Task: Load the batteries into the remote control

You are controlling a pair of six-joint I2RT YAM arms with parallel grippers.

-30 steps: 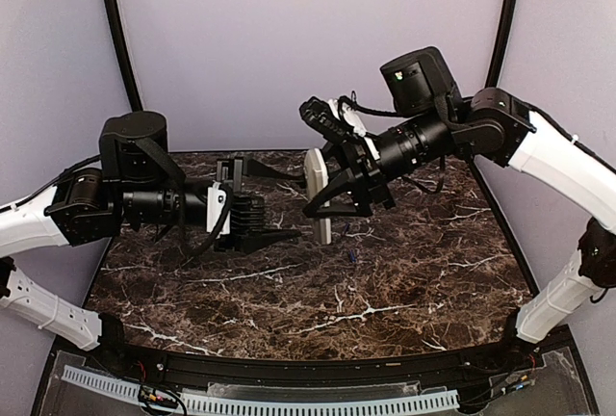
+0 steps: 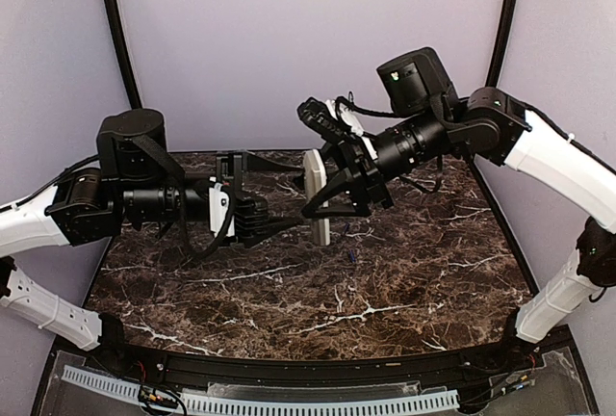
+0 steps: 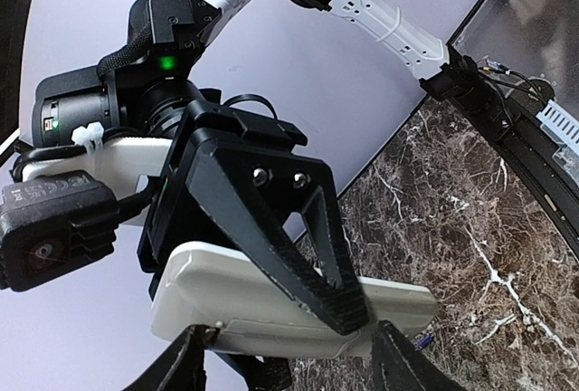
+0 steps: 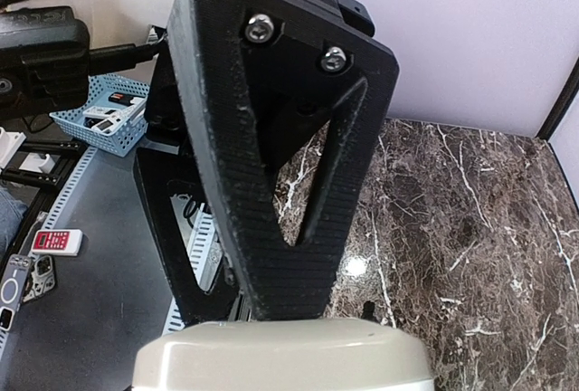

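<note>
A white and beige remote control [image 2: 315,170] is held up on edge above the table, with my right gripper [image 2: 314,199] shut on it. In the right wrist view only one end of the remote [image 4: 280,355] shows, under the black fingers [image 4: 280,273]. My left gripper [image 2: 300,196] faces the remote from the left, its fingers part open. Its fingertips [image 3: 185,355] lie close to the remote's lower edge in the left wrist view; whether they touch it I cannot tell. Small blue batteries [image 2: 352,256] lie on the table beneath. The battery compartment does not show clearly.
The brown marble table [image 2: 385,291] is mostly clear around the grippers. In the right wrist view, a blue basket [image 4: 109,133] with remotes and a red-and-white device [image 4: 57,243] stand off to the left.
The left gripper's lower finger has come up a little, narrowing its fingers. The right gripper and remote have shifted very slightly left.
</note>
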